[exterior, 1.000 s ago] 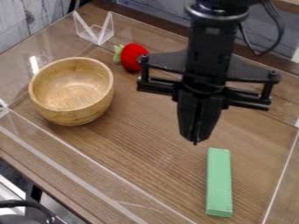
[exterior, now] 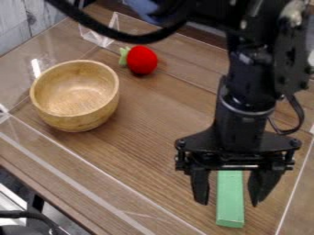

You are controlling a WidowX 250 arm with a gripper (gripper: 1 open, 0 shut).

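My black gripper (exterior: 230,170) is low on the right side, open, its fingers straddling a green bar (exterior: 229,213) that lies on the wooden table (exterior: 110,170). Part of the bar is hidden behind the gripper body. Whether the fingers touch it is not clear.
A wooden bowl (exterior: 73,96) sits at the left. A red object (exterior: 140,61) with a green tip lies toward the back. The middle and lower left of the table are mostly clear, with dark cables at the lower left corner.
The gripper has come down and toward the front, now over the green bar, covering its upper part.
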